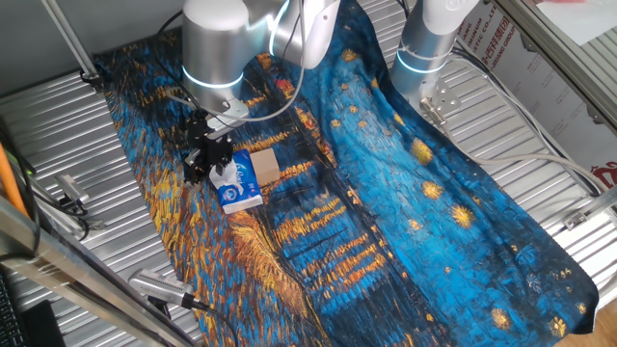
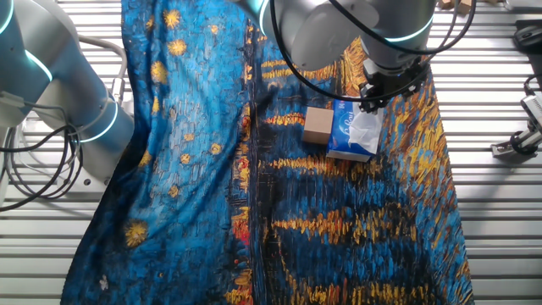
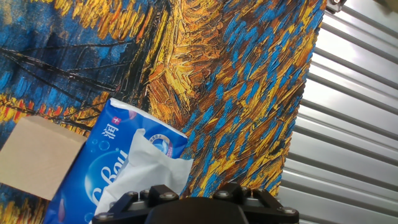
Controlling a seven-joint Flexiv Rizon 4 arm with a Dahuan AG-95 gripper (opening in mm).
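Note:
A blue and white pack of tissues [image 1: 237, 193] lies on the patterned cloth, with a white tissue [image 3: 152, 165] sticking up from its opening. Touching or almost touching its side is a small plain brown box [image 2: 318, 124]. My black gripper [image 1: 208, 164] is over the pack's edge on the side away from the box. At the bottom of the wrist view, the gripper shows its fingers apart, and the tissue reaches up to the left one. No object can be made out held between them. The pack's lower end is hidden behind the gripper.
A wrinkled blue and orange cloth [image 2: 195, 186] covers most of the slatted metal table [image 1: 87, 145]. My own arm's base [image 1: 421, 72] stands on the far side. A grey device with a cable [image 1: 162, 289] lies at the cloth's near edge. Much of the cloth is bare.

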